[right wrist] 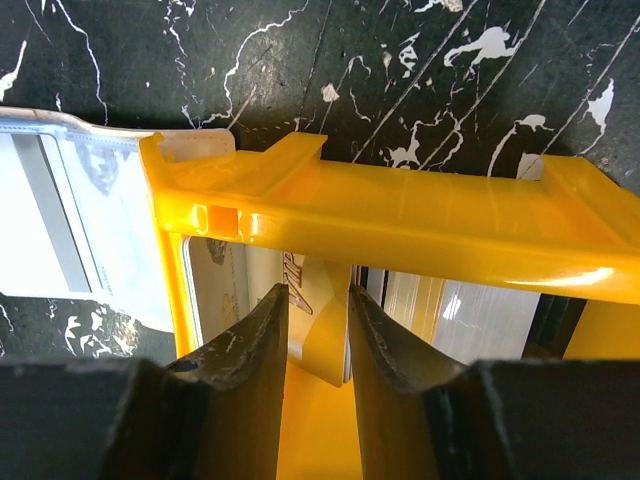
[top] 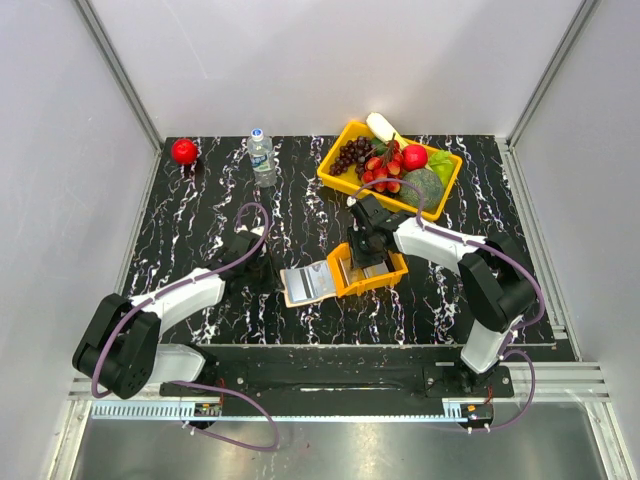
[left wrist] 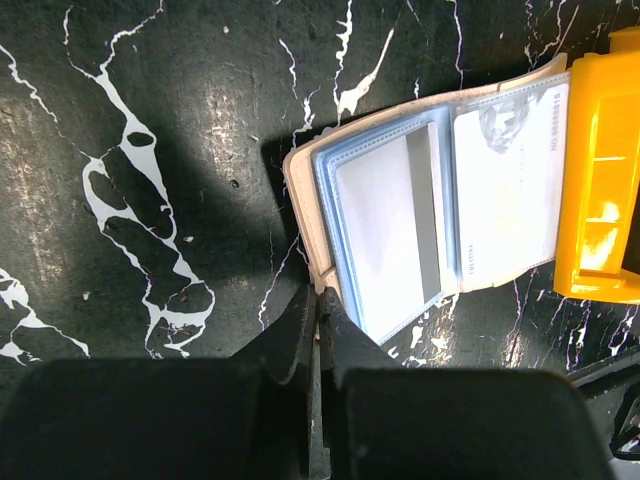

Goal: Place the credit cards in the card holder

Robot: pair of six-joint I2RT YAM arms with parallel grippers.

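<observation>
The open card holder [left wrist: 390, 215], tan outside with clear blue-edged sleeves, lies flat left of the yellow box [right wrist: 400, 215]. A pale card with a dark stripe shows in its left sleeve. Several cards stand in the box, among them a cream-and-tan card [right wrist: 325, 325]. Down at that card, my right gripper has its fingers apart, the right fingertip against or very near the card's edge. My left gripper is shut at the holder's near left edge; whether the thin cover is between its tips cannot be told.
Behind the right arm stands a yellow basket [top: 330, 182] of fruit and vegetables. A water bottle [top: 262, 160] and a red ball-like item [top: 184, 151] are at the back left. The tabletop left of the holder is clear.
</observation>
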